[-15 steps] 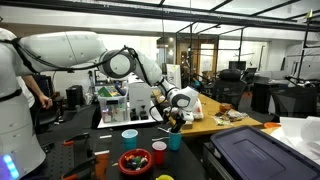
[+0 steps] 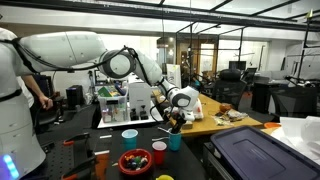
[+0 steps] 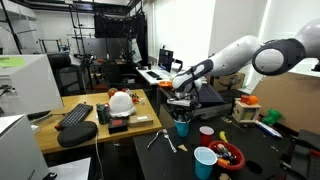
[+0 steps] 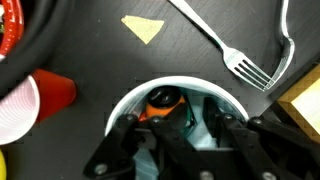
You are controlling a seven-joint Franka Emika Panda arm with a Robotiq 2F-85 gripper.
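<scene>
My gripper hangs straight over a cup (image 4: pixel 122 108), fingers (image 4: pixel 128 135) spread apart on the near side of its mouth. Inside that cup lies an orange and black object (image 4: pixel 165 98), with something greenish beside it. From outside, the cup is blue (image 2: pixel 174 142) and upright on the dark table, the gripper (image 2: pixel 178 124) just above its rim. The second exterior view shows the gripper (image 3: pixel 183 104) over the same cup (image 3: pixel 182 128). Whether the fingertips dip below the rim is hard to tell.
A fork (image 4: pixel 240 62) and another curved utensil (image 4: pixel 288 45) lie beyond the cup. Nearby stand a red cup (image 2: pixel 159 152), another blue cup (image 2: pixel 130 138) and a red bowl (image 2: pixel 133 170) with things in it. A bin with a dark lid (image 2: pixel 260 155) occupies the right side.
</scene>
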